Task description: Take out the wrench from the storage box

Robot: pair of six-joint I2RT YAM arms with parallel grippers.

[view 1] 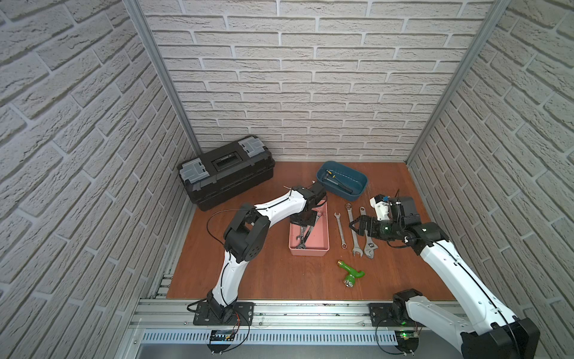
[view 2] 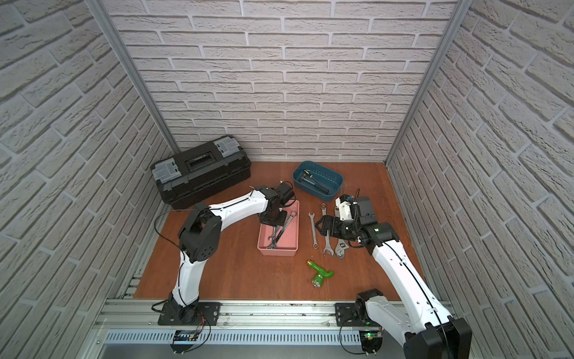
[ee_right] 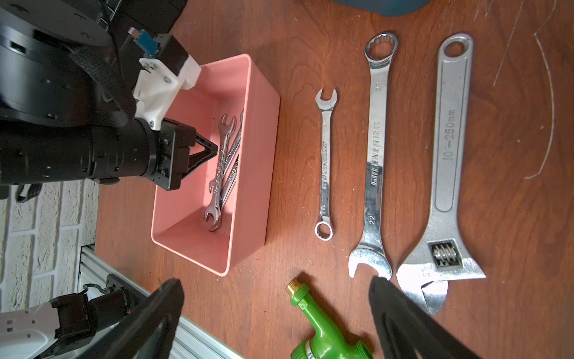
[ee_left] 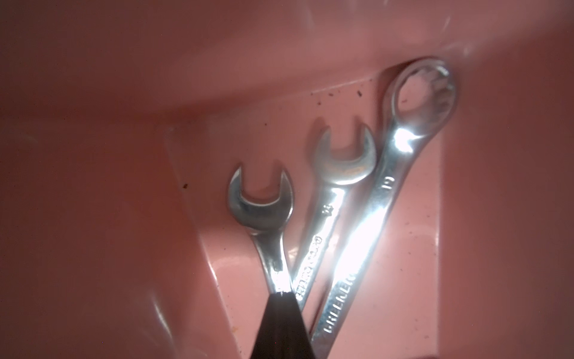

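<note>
The pink storage box [view 1: 320, 239] holds several silver wrenches: in the left wrist view, an open-ended one [ee_left: 263, 212] at left, another [ee_left: 346, 167] behind it and a larger ring-ended one [ee_left: 382, 197] at right. My left gripper reaches down inside the box, shut, just over the wrenches; its dark tip overlaps the left wrench in its own view, contact unclear. My right gripper [view 1: 358, 225] stands open above the wrenches on the table to the box's right, nothing between its fingers.
Three wrenches [ee_right: 376, 149] lie on the table right of the box. A green nozzle-like object [ee_right: 323, 329] lies at the front, a blue bin [view 1: 355, 185] behind, and a black toolbox [view 1: 227, 173] at back left. The table's front left is clear.
</note>
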